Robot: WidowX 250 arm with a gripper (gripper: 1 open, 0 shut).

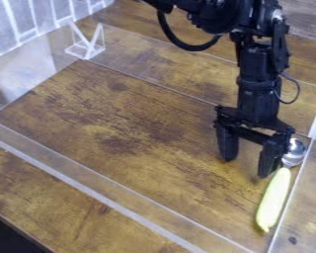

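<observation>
My black gripper (248,150) hangs low over the right end of the wooden surface, open, with its two fingers apart and pointing down. A pale yellow elongated object (273,198), perhaps a toy vegetable, lies just in front and right of the fingers. Behind that, at the right, is a shiny metal object (294,151), partly hidden by the gripper. I cannot tell whether the fingers touch either one.
Clear plastic walls bound the wooden work area (127,148). A white bracket (87,40) stands at the back left, with a grey wall patterned with white brick lines beyond it. The middle and left of the surface are clear.
</observation>
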